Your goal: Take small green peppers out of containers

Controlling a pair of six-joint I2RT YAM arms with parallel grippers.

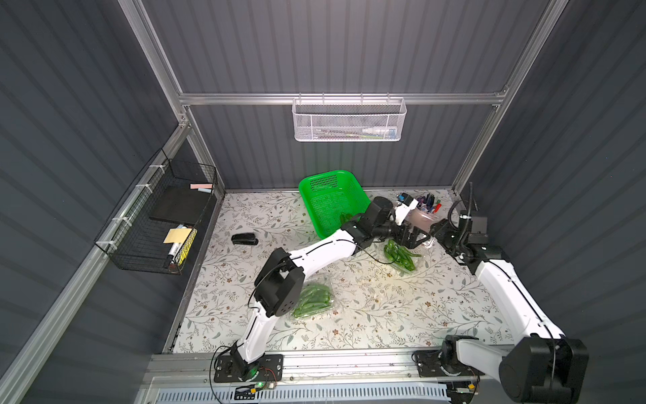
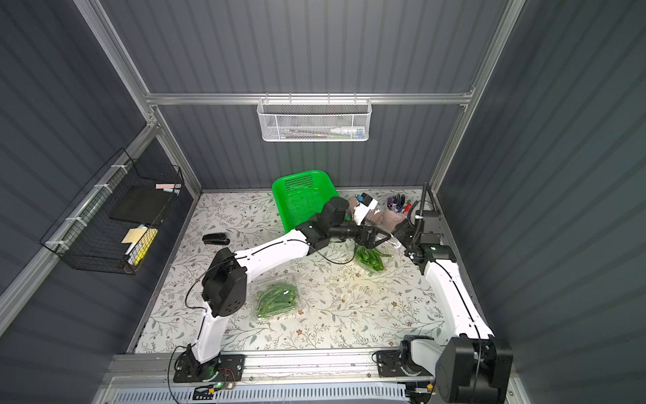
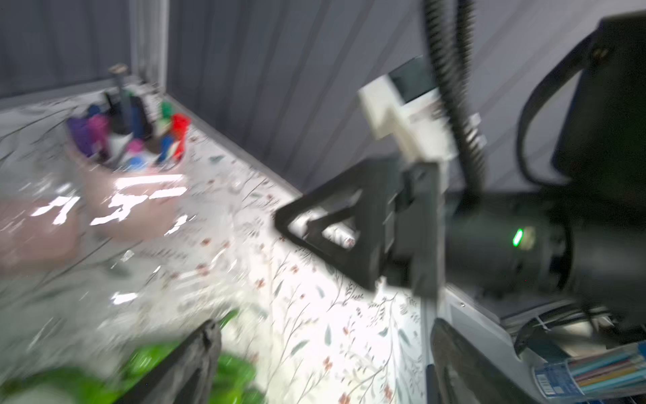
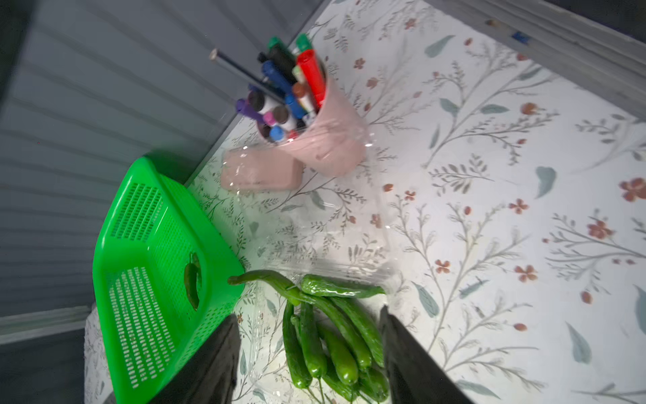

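Long green peppers (image 4: 339, 350) lie in an open clear container at centre right, its lid raised toward the pink pen cup and the flat pink case. Another clear container of peppers (image 2: 276, 298) sits at front left. The green basket (image 4: 114, 323) at the back holds a small pepper (image 4: 191, 282). My left gripper (image 1: 416, 237) hangs over the right container, open and empty. My right gripper (image 1: 444, 235) is just right of it, higher over the container's right side, open with nothing between its fingers in the right wrist view.
Pink pen holder (image 4: 329, 141) at the back right, black stapler (image 1: 244, 238) at the left, wire basket (image 1: 154, 222) on the left wall. The front middle of the table is clear.
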